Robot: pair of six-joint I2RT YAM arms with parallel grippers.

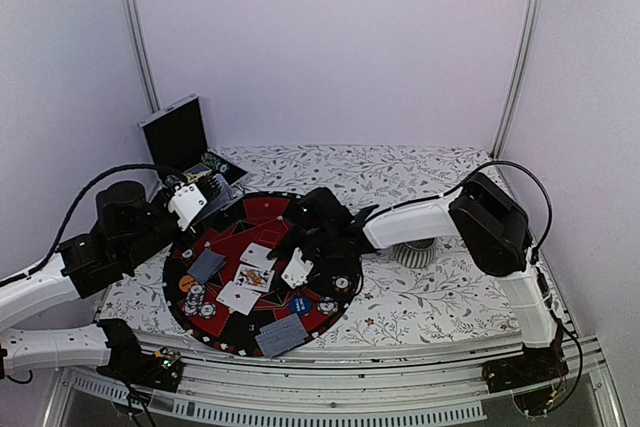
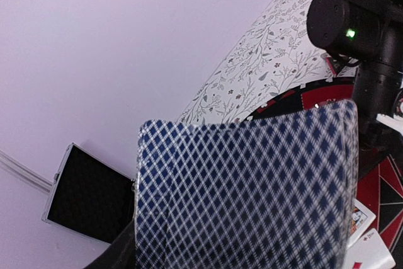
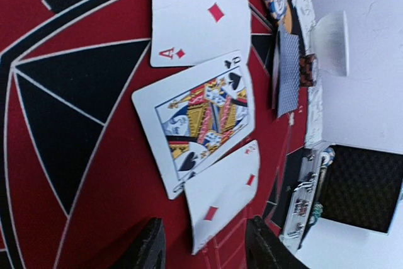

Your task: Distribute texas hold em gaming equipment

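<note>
In the left wrist view, a blue-and-white patterned deck of cards [image 2: 245, 193] fills the front, with my left gripper [image 1: 212, 197] shut on it above the mat's left rear edge. Three face-up cards lie in a row on the red-and-black round mat [image 1: 262, 209]: an ace of diamonds [image 3: 195, 17], a queen of spades [image 3: 208, 114] and another diamond card [image 3: 223, 196]. Over the mat, my right gripper has its fingertips apart, pointing toward the third card, with nothing visible between them. In the top view, the right arm hides its fingertips.
Blue-backed cards lie on the mat at left [image 1: 207, 265] and front [image 1: 281, 335]. Chips [image 1: 195, 297] and a blue disc [image 1: 300, 304] rest nearby. An open case [image 1: 175, 137] stands at the back left; a striped container [image 1: 414, 252] sits under the right arm. The back right is clear.
</note>
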